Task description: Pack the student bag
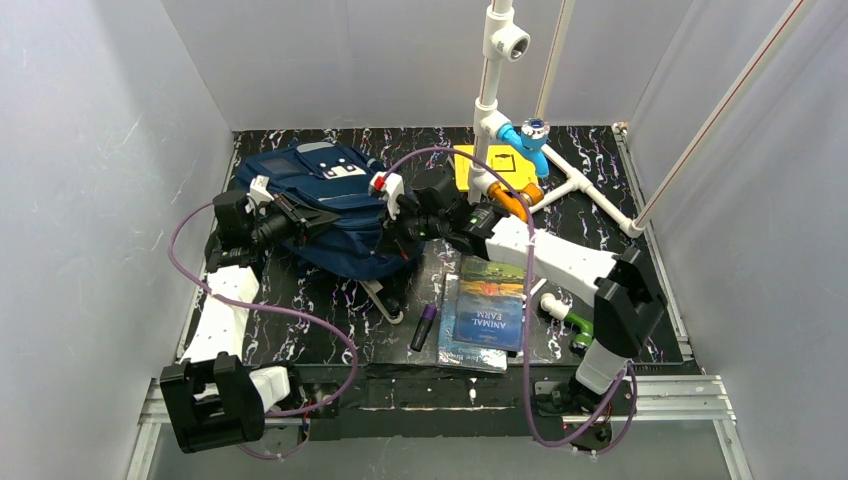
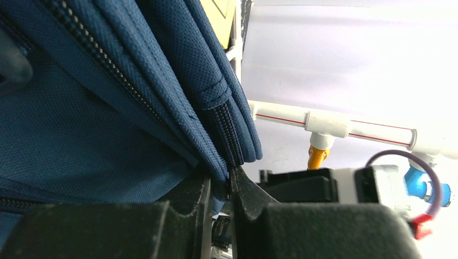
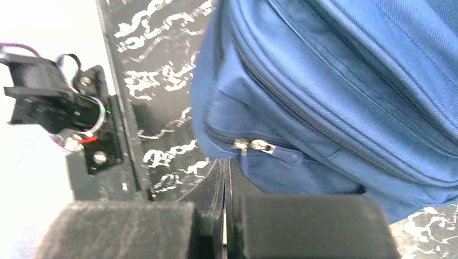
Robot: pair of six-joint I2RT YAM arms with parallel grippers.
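The navy backpack [image 1: 350, 262] lies at the left of the table. My left gripper is shut on a fold of its fabric beside a zipper end. In the right wrist view, a second zipper on the bag [image 3: 324, 127] carries metal pulls [image 3: 263, 146] with a fabric tab. They sit just beyond the tips of my right gripper, whose fingers are together with nothing between them. Two books, the upper one reading Animal Farm [image 1: 488, 310], and a dark marker with a purple cap [image 1: 424, 327] lie near the front edge.
A yellow case [image 1: 508, 166] lies at the back behind the white pipe stand [image 1: 487, 105], which carries blue and orange fittings. A green-and-white pipe piece [image 1: 566, 312] lies right of the books, under the right arm. Bare table shows at the front left.
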